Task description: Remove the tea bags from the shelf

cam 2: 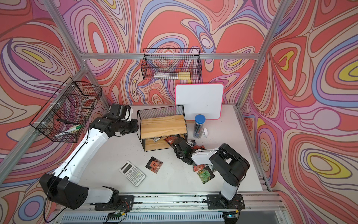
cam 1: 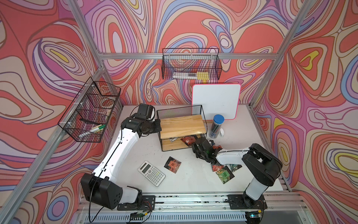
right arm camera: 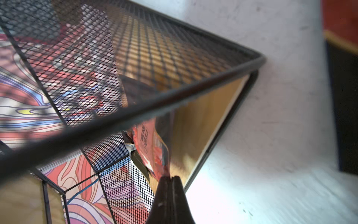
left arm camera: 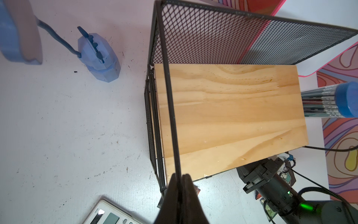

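Note:
The black mesh shelf [cam 1: 179,110] has two wooden boards. A red tea bag [right arm camera: 149,145] lies on the lower board, with a silvery packet [cam 1: 173,139] beside it. My right gripper is shut at the red bag's near end; I see nothing clearly between its fingers. My left gripper is shut on the black rod of the shelf's left side, above the table. More tea bags lie on the table, a red one [cam 1: 172,164] in front of the shelf and a green one [cam 1: 224,173] at right, among others partly under the right arm.
A calculator [cam 1: 151,173] lies at front left. A jar with a blue lid [cam 1: 218,125] and a white mouse [cam 1: 221,132] stand right of the shelf, a whiteboard [cam 1: 216,99] behind. The front middle table is mostly clear.

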